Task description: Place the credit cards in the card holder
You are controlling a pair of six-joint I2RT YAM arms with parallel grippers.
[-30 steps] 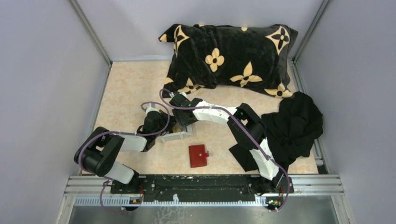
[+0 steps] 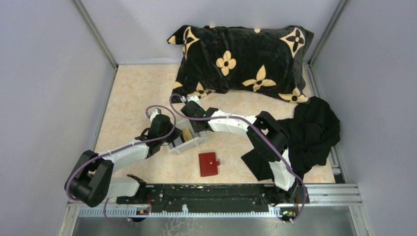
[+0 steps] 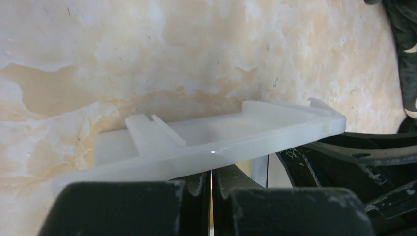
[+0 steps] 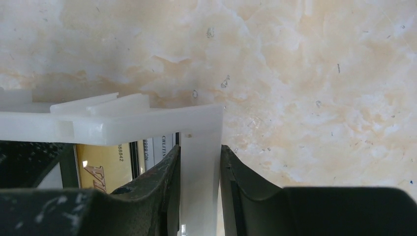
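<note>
A red card holder (image 2: pixel 208 164) lies closed on the table, its tab pointing right. To its upper left is a white box (image 2: pixel 188 144) with several cards in it. In the right wrist view, a gold card (image 4: pixel 105 162) and a grey-white card (image 4: pixel 160 147) stand along the box. My right gripper is shut on the box's end wall. At the opposite part of the box, my left gripper is shut; nothing can be made out held between its fingertips. Part of the box's inside is hidden by the arms in the top view.
A black pillow with tan flowers (image 2: pixel 241 64) lies along the back. Black cloth (image 2: pixel 312 137) covers the right side. Table around the red holder (image 2: pixel 208 164) is clear, as is the left rear area.
The left elbow has swung left and toward the front, its gripper shifting slightly left. Right gripper and box have moved a little to the right, the box turning slightly; its cards now show more clearly.
</note>
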